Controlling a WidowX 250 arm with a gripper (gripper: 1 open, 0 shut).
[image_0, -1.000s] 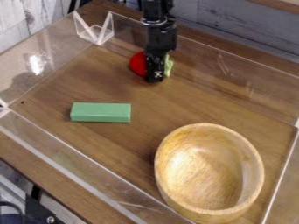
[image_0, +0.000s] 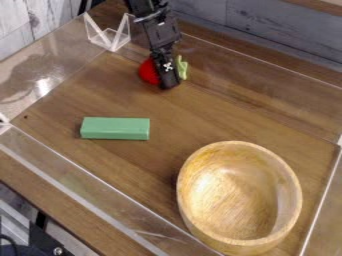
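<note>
My black gripper (image_0: 167, 78) reaches down from the top, low over the wooden table at the upper middle, right against a red round object (image_0: 148, 71). A small light green piece (image_0: 183, 68) shows just to its right. The red object is partly hidden by the gripper. Whether the fingers are shut or hold anything is too small and dark to tell.
A green block (image_0: 115, 128) lies at middle left. A large wooden bowl (image_0: 238, 190) stands at lower right. A clear holder (image_0: 107, 32) is at upper left, beside the arm. Clear edging borders the table, and its centre is free.
The arm has swung left and its top now leans further toward the upper left. The fingertips have shifted slightly left, showing more of the green piece.
</note>
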